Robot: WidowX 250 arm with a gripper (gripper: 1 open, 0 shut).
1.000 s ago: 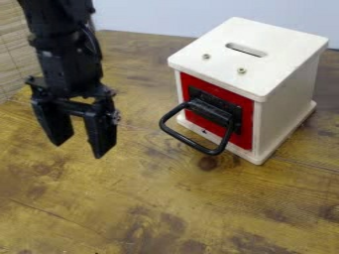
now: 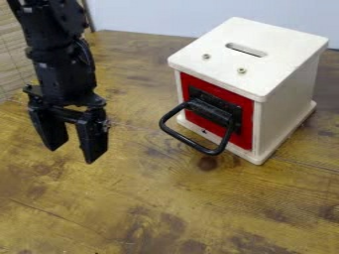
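My black gripper (image 2: pixel 71 139) hangs at the left above the wooden table, fingers open and apart with nothing between them. To its right stands a white wooden box (image 2: pixel 284 89) with a flat slotted top, two small knobs and a red front panel (image 2: pixel 247 131). A black loop handle (image 2: pixel 189 139) juts forward from that panel, clear of my gripper.
The wooden table (image 2: pixel 172 213) is bare in the foreground and between my arm and the box. A woven mat (image 2: pixel 11 69) is at the far left edge, and a white wall runs along the back.
My arm has shifted slightly to the left over the last second. The box and its handle have stayed where they were.
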